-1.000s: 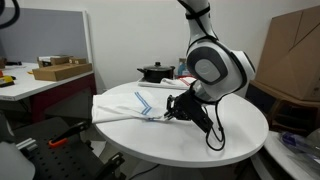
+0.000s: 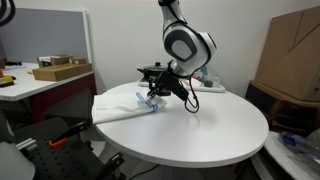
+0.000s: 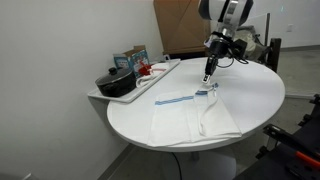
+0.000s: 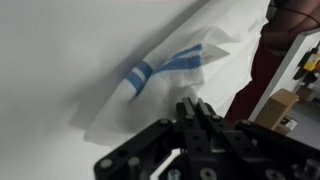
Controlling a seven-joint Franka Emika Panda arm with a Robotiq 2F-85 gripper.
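Observation:
A white towel (image 2: 118, 106) with blue stripes is spread on the round white table. In exterior view 2 its far side is bunched up and raised at my gripper (image 3: 208, 81). My gripper (image 2: 157, 94) is shut on a part of the towel, low over the table. The wrist view shows the towel (image 4: 165, 72) folding up toward the fingertips, with a blue stripe across the fold. Dark fingers hide the exact pinch point.
A black pot (image 3: 117, 80) stands on a tray at the table's back edge, beside a red-and-white cloth (image 3: 155, 71). Cardboard boxes (image 2: 62, 70) sit off to the left. The table's right side (image 2: 225, 125) is bare.
My gripper has moved left and toward the back of the table, carrying the held part of the towel over the rest. The blue stripe is now bunched near it.

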